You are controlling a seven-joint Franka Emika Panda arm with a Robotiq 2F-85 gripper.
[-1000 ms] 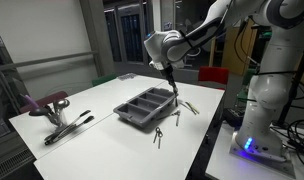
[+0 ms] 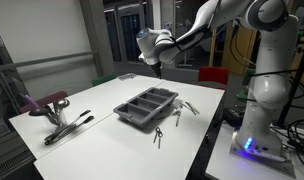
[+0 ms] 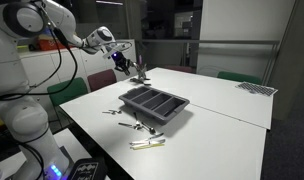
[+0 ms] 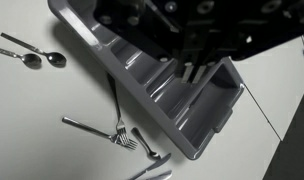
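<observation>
My gripper (image 2: 158, 68) is raised above the far side of a grey compartment tray (image 3: 142, 108). In the wrist view the gripper points down over the tray's compartments, its fingers close together. They seem closed on something small, but dark shadow hides what it is. Loose cutlery lies on the white table beside the tray: two spoons (image 4: 56, 59), forks (image 4: 118, 112) with crossing handles, and knives (image 4: 152, 171) at the bottom edge.
A holder with dark-handled utensils (image 2: 58, 112) stands toward the table's left side. A wire rack (image 3: 256, 88) lies at the far corner. Chairs, among them a red one (image 2: 214, 75), surround the table. Much of the white tabletop (image 3: 222, 145) is bare.
Over the last second my gripper has risen and shifted left in the first exterior view, away from the tray's right end. The tray and the loose cutlery have stayed put.
</observation>
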